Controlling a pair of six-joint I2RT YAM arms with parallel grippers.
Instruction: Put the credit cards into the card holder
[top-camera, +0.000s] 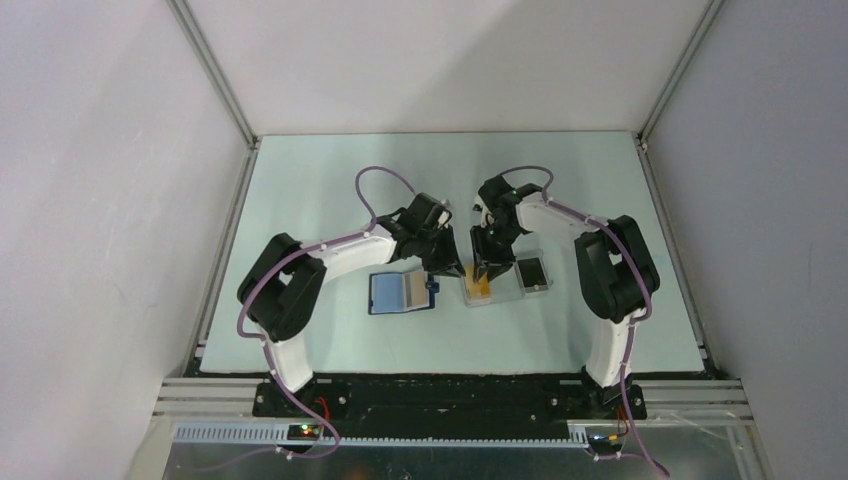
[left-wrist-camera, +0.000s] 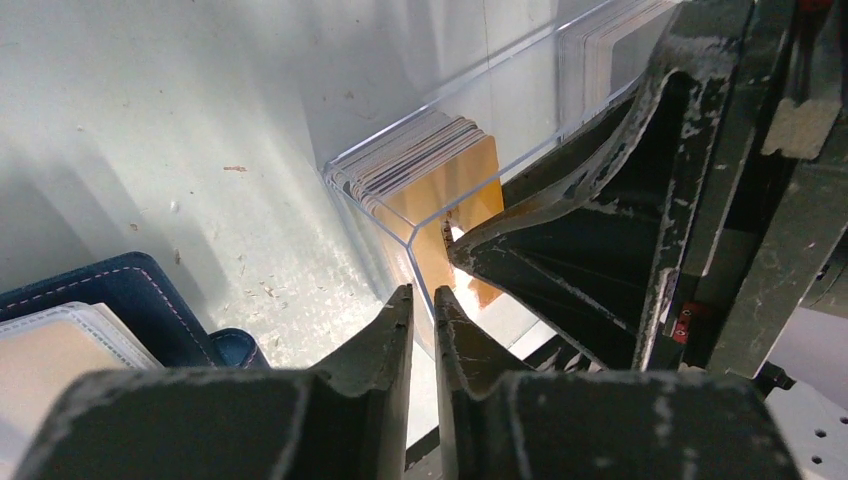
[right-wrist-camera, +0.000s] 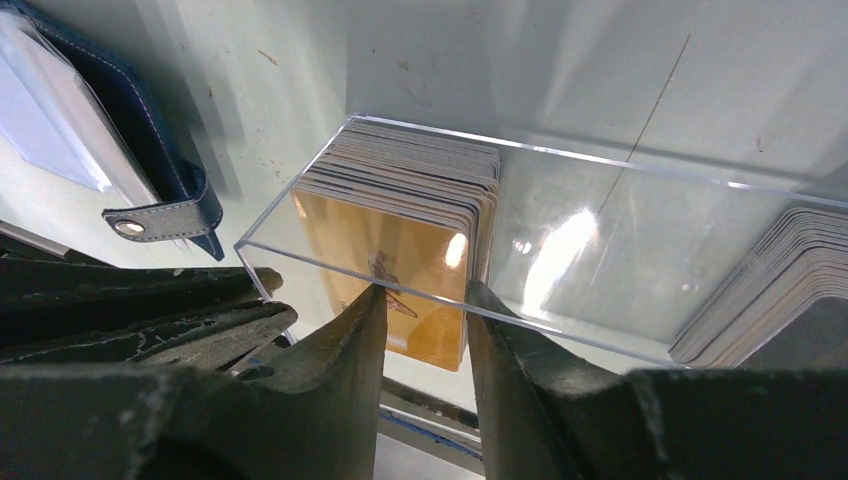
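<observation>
A clear acrylic case (left-wrist-camera: 470, 95) holds gold cards (right-wrist-camera: 380, 240) at one end and dark-faced cards (right-wrist-camera: 770, 280) at the other. The open card holder (top-camera: 400, 292), dark blue with clear sleeves, lies to its left. My left gripper is part open, its narrowly spaced fingertips at the case's left end, nothing clearly held. My right gripper is part open above the gold cards, a fingertip either side near the stack's edge; whether it touches a card I cannot tell.
Both arms crowd close together at the table's centre. The table (top-camera: 300, 180) is clear behind them and along the front, with walls on both sides.
</observation>
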